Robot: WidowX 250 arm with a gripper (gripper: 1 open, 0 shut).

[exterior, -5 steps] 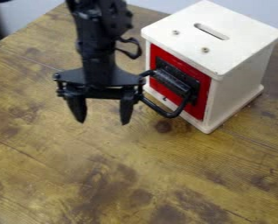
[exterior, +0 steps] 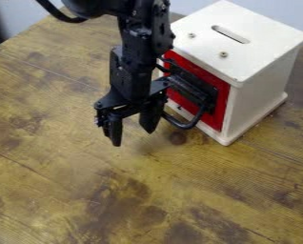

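My black gripper [exterior: 131, 128] hangs over the floor just left of a white box [exterior: 251, 67] with a red front [exterior: 212, 118]. The gripper's two fingers are apart with nothing visible between them. A black handle or hinged part [exterior: 192, 93] on the red front is partly hidden behind the gripper and arm.
The wooden floor [exterior: 65, 181] is clear to the left and in front. The box fills the back right. A pale wall edge shows at the top left.
My gripper has moved right, toward the box's red front, and turned somewhat. The box looks unmoved.
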